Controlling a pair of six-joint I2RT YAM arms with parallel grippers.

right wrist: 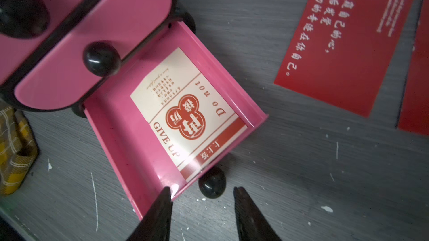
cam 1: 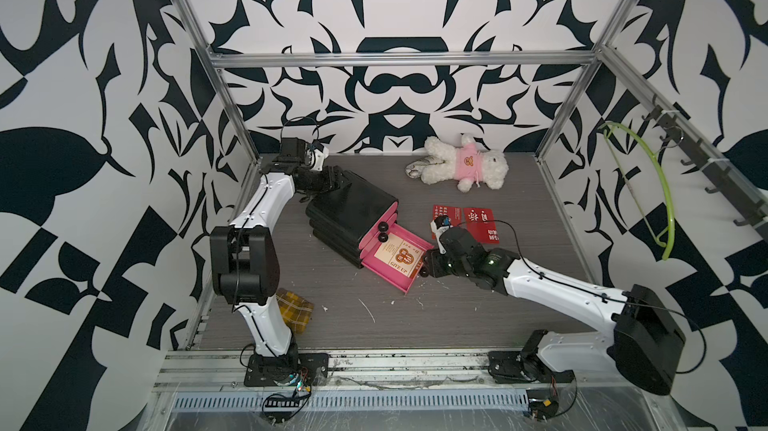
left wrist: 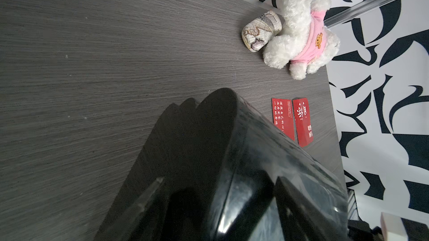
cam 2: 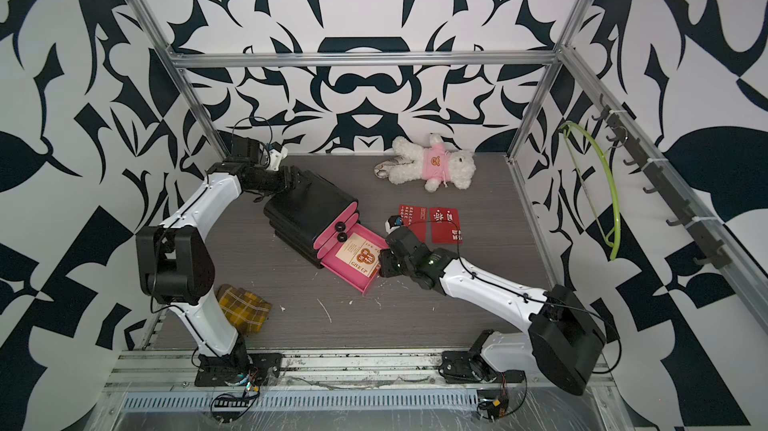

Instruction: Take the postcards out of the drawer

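A black cabinet (cam 1: pixel 352 203) with pink drawer fronts stands left of the table's middle. Its bottom pink drawer (right wrist: pixel 111 151) is pulled out, and a cream postcard (right wrist: pixel 158 102) printed with red and "GIVE UP" lies flat inside. At the cabinet's rear, my left gripper is shut on the black casing. My right gripper is parted with nothing between its fingers, just off the drawer's front, around the line of the black knob (right wrist: pixel 212 182) but not touching it as far as shows. Two red postcards (right wrist: pixel 344 44) lie on the table to the right.
A white plush toy in a pink shirt (cam 1: pixel 472 163) lies at the back beside a map-patterned object (left wrist: pixel 261 30). Yellow plaid cloth (cam 1: pixel 293 311) rests at front left. Bare table lies in front of the drawer.
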